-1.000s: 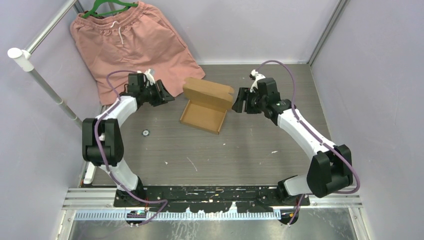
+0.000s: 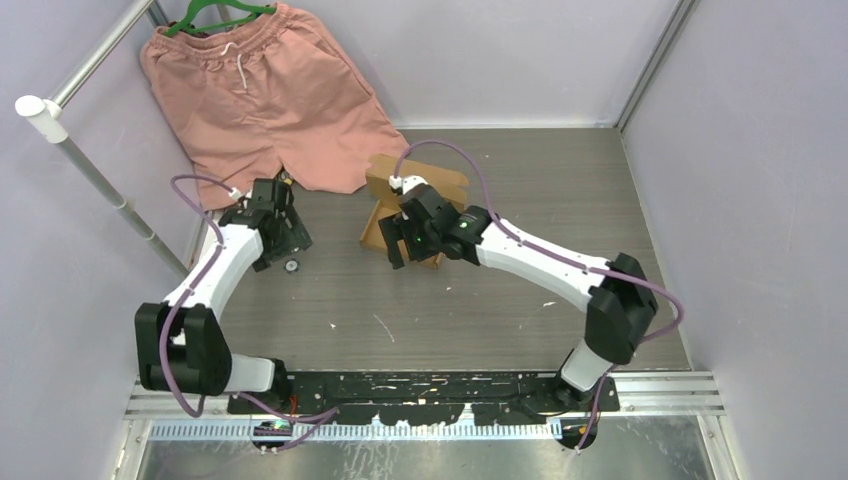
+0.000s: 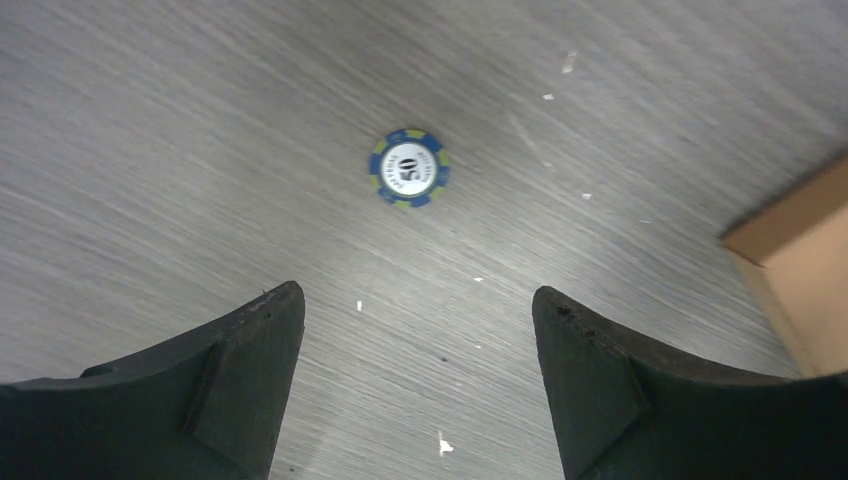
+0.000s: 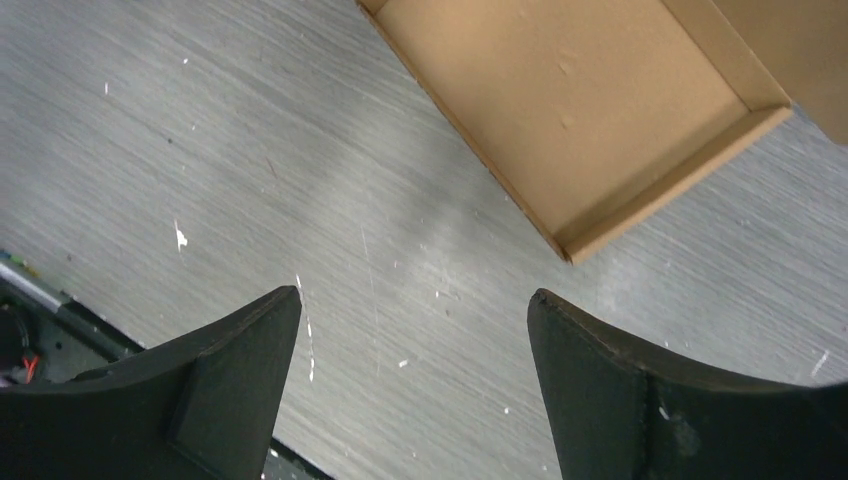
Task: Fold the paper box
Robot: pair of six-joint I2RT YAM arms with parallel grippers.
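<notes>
The cardboard box (image 2: 382, 180) stands at the middle back with its lid raised; in the right wrist view its shallow tray (image 4: 560, 110) shows, with the lid at the top right. My right gripper (image 2: 393, 242) is over the box's front-left, hiding much of it, its fingers open and empty. My left gripper (image 2: 285, 235) is open and empty, left of the box; its wrist view shows bare table between the fingers and the box's corner (image 3: 800, 250) at the right edge.
A round blue-rimmed chip (image 3: 407, 167) lies on the table near the left gripper. Pink shorts (image 2: 260, 90) hang at the back left beside a metal rail (image 2: 110, 195). The table's front and right are mostly clear.
My right gripper has swung left from beside the box to over it. My left arm has moved back leftward and toward the front, away from the box. The box looks unmoved.
</notes>
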